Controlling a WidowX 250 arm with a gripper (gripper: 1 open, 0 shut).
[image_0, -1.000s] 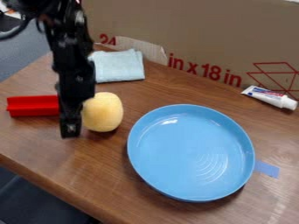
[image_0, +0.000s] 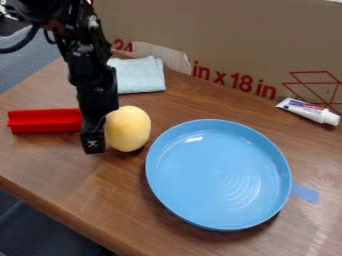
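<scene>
The black gripper (image_0: 96, 135) reaches down at the left, low over the wooden table, its near finger right at the left side of a yellow, rounded fruit-like object (image_0: 128, 130). The gripper is open; its far finger is mostly hidden, so whether it touches the yellow object cannot be told. A red elongated object (image_0: 40, 120) lies behind the gripper at the left. A light blue plate (image_0: 218, 173) sits to the right of the yellow object.
A folded pale cloth (image_0: 139, 75) lies at the back left, and a toothpaste tube (image_0: 307, 109) at the back right. A cardboard box (image_0: 227, 40) stands along the back. The table's (image_0: 147, 225) near edge runs along the lower left.
Over the last second the gripper has shifted slightly, a little to the right, and the yellow object has moved slightly rightward with it. The plate is unchanged.
</scene>
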